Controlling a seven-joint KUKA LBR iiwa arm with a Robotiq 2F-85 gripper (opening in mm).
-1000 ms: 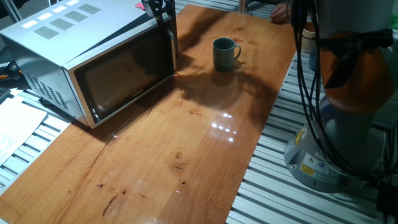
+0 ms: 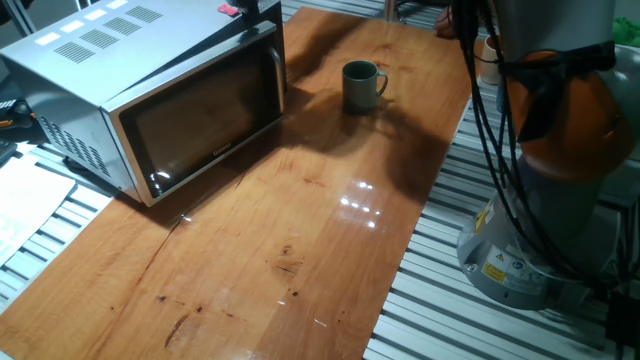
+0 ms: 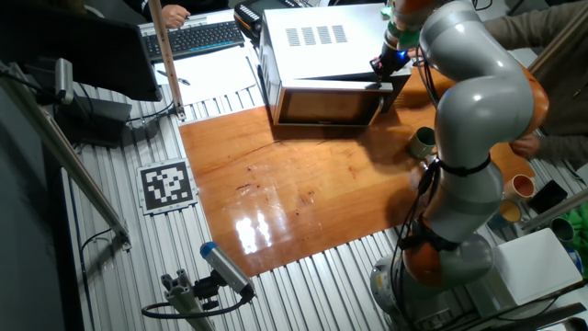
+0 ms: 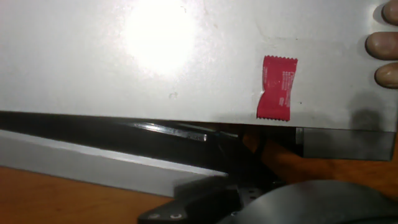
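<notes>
A silver microwave (image 2: 190, 100) stands on the wooden table, its dark-windowed door slightly ajar, with a wedge of gap along the top edge. My gripper (image 3: 378, 66) is at the top of the door's handle side; whether it touches the door cannot be made out. Dark gripper parts (image 4: 205, 202) fill the bottom of the wrist view, without showing how the fingers stand. On the microwave's top lies a small red packet (image 4: 277, 88). A green mug (image 2: 361, 88) is upright on the table, apart from the microwave.
A person's fingertips (image 4: 382, 46) rest at the right edge of the microwave top in the wrist view. Another hand (image 3: 525, 146) is at the table's right side, near an orange-rimmed cup (image 3: 519, 188). The front of the table (image 2: 230, 270) is clear.
My gripper has shifted slightly at the microwave's top corner, leaving the red packet in fuller view. The arm's upper links have swung a little. Mug and microwave look unmoved.
</notes>
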